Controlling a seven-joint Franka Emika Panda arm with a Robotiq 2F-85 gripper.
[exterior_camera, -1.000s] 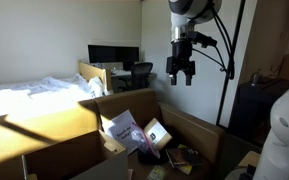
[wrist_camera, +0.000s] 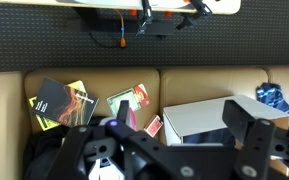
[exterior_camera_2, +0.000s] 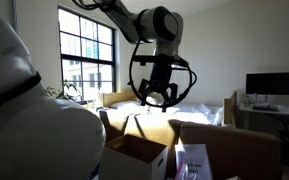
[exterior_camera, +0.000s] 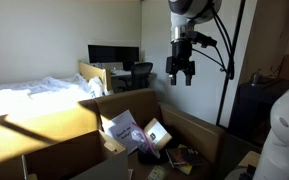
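Observation:
My gripper [exterior_camera: 180, 77] hangs high above a brown leather sofa [exterior_camera: 149, 104], fingers spread and nothing between them. In exterior view 2 the same gripper [exterior_camera_2: 156, 97] shows a gap between its fingers, over an open cardboard box [exterior_camera_2: 139, 148]. From above, the wrist view has a box [wrist_camera: 212, 115] at right, with a dark interior. A dark booklet [wrist_camera: 66, 102] lies at left and a small colourful packet [wrist_camera: 129, 100] lies near the middle. Black cloth [wrist_camera: 46, 155] fills the lower left. Nothing in view touches the gripper.
Several books and papers [exterior_camera: 124, 130] lie on the sofa beside the box. Blue patterned cloth [wrist_camera: 274, 98] is at the right edge. A bed [exterior_camera: 34, 98], a desk chair [exterior_camera: 141, 74] and a monitor [exterior_camera: 114, 55] stand behind. The air around the gripper is clear.

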